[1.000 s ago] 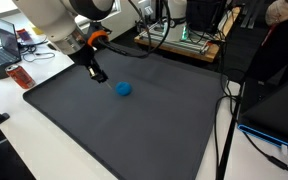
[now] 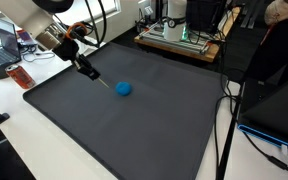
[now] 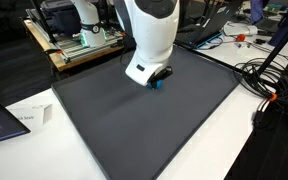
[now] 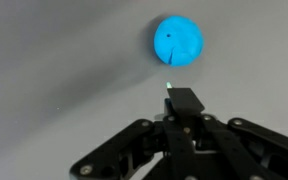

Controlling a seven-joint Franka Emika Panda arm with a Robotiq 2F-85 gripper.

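Note:
A round blue object lies on the dark grey mat, with a short slit-like mark near its lower edge in the wrist view, where the object sits at the top. My gripper is tilted over the mat, to the left of the blue object and apart from it. It is shut on a thin, pale stick that points toward the blue object. In the wrist view only the stick's small light tip shows beyond the fingers. Exterior view 2 has the blue object partly hidden behind the gripper.
The dark mat is bare around and in front of the blue object. An orange-red can stands at the mat's left corner. Black cables run along the right side. A wooden board is at the back.
My gripper has moved left in exterior view 1 and tilted, drawing away from the blue object. The pale stick has come into clearer view. The blue object has stayed in place.

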